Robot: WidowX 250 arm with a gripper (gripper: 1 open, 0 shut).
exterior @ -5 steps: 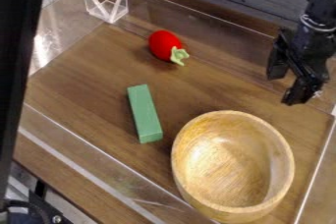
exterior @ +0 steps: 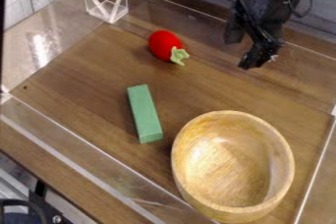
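Observation:
My black gripper (exterior: pixel 245 41) hangs at the top right of the camera view, open, above and to the right of a red vegetable (exterior: pixel 164 44) with a pale green top, which looks like a toy. A green block (exterior: pixel 143 112) lies left of centre, and a large wooden bowl (exterior: pixel 233 164) sits at the lower right.
A small clear plastic piece (exterior: pixel 105 4) stands at the upper left. Clear low walls edge the wooden work surface (exterior: pixel 79 81). The middle and left of the surface are mostly bare.
My gripper has moved up and to the left, away from the right edge and closer to the red vegetable. The objects on the surface have stayed in place.

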